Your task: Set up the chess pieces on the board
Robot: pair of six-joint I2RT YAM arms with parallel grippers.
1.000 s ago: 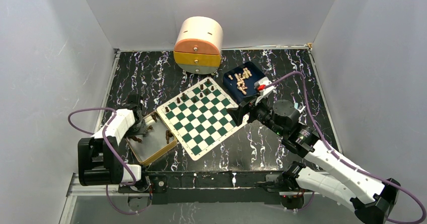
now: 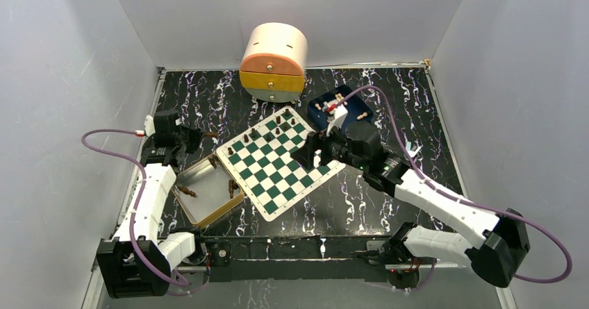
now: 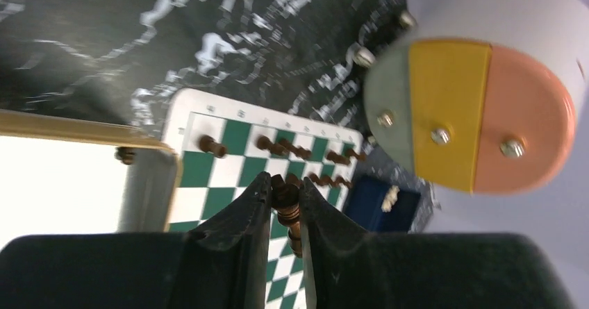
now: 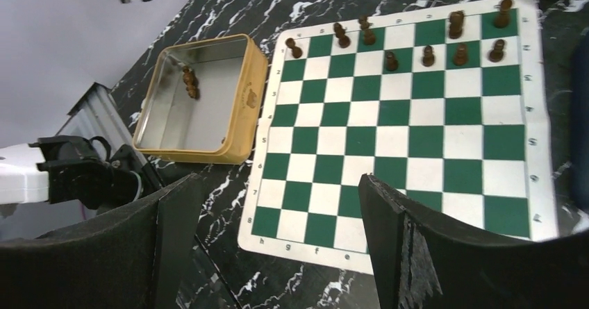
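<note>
The green-and-white chessboard carries several dark brown pieces along its far edge, seen upright in the right wrist view. My left gripper is raised beside the board's left corner, shut on a brown chess piece. Other brown pieces lie in the tan-rimmed box left of the board. My right gripper hovers over the board's right side, open with nothing visible between its fingers. Light pieces lie in the navy tray behind it, partly hidden by the arm.
The rounded drawer cabinet stands at the back, beyond the board. Grey walls bound both sides. The marble tabletop is clear in front of the board and at the back left.
My left gripper has risen out of the box toward the back, carrying a brown piece. My right gripper has moved a little leftward and up in the top view.
</note>
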